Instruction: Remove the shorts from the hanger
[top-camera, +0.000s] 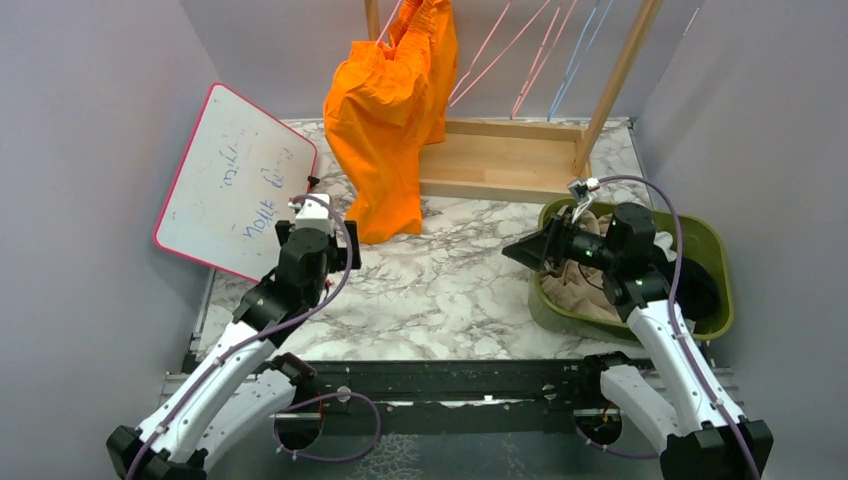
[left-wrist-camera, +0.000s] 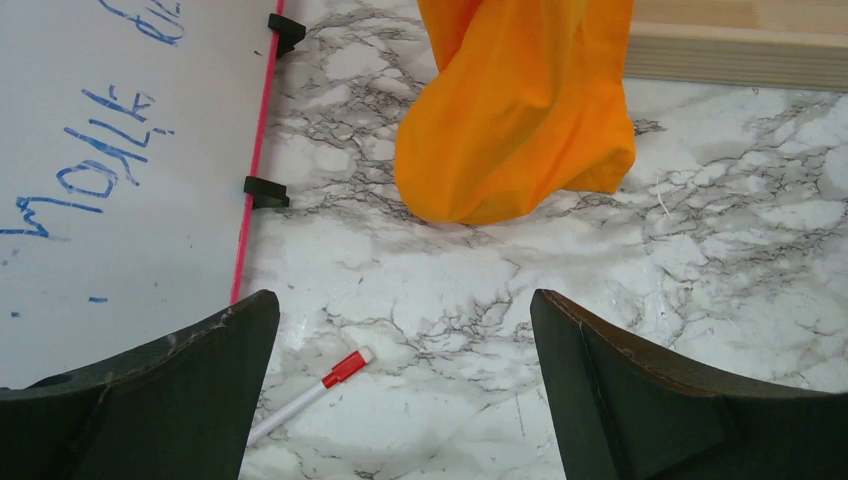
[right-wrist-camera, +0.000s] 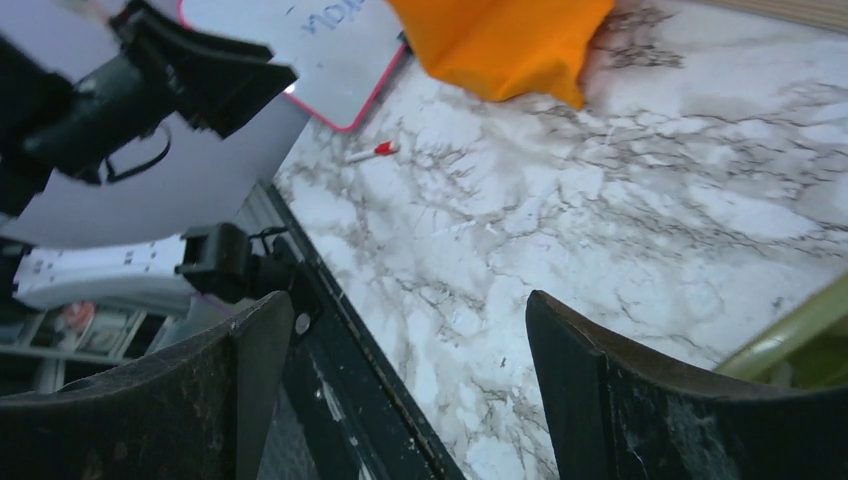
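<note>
Bright orange shorts (top-camera: 372, 130) hang from a hanger on the wooden rack at the back, their lower end on the marble table; the hanger is mostly hidden by the cloth. In the left wrist view the lower orange fabric (left-wrist-camera: 510, 120) lies ahead of my left gripper, which is open and empty above the table. My right gripper (top-camera: 515, 255) hangs over the left rim of a green bin, apart from the shorts; in the right wrist view its fingers stand apart with nothing between them.
A whiteboard (top-camera: 225, 180) lies at the left, a marker (left-wrist-camera: 305, 400) beside it. The green bin (top-camera: 710, 310) holds cloths at the right. Pink and blue hangers hang above the wooden rack base (top-camera: 500, 160). The table's middle is clear.
</note>
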